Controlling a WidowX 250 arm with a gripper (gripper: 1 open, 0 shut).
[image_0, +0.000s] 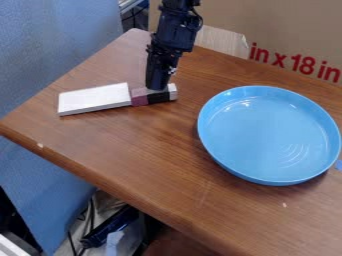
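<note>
My black gripper (159, 78) reaches down from the top of the view onto the right end of a long, flat white bar (94, 99), whose right section is pinkish and dark. The bar lies on the wooden table at the left. The fingertips are at that dark end; whether they are closed on it I cannot tell. A light blue plate (267, 135) lies to the right of the bar, apart from it.
The wooden table (160, 170) is clear in front of the bar and plate. A cardboard box (287, 35) with red lettering stands behind. The table's left and front edge drops off toward blue fabric and clutter below.
</note>
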